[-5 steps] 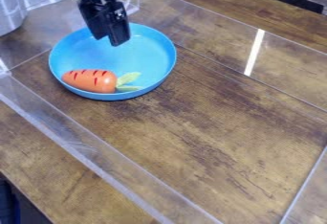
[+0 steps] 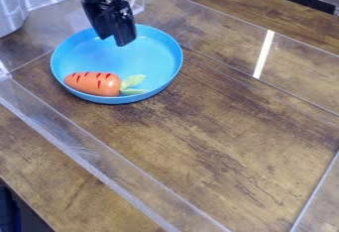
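Observation:
A toy carrot (image 2: 95,82) with dark stripes and pale green leaves lies in the front left part of a round blue plate (image 2: 157,67). My black gripper (image 2: 115,38) reaches down from the top of the view over the back of the plate, apart from the carrot. Whether its fingers are open or shut is hard to make out at this size.
The wooden table (image 2: 212,167) is bare to the right and in front of the plate. Clear panels or strips run along the left and right of the surface. A whitish translucent object stands at the top left corner.

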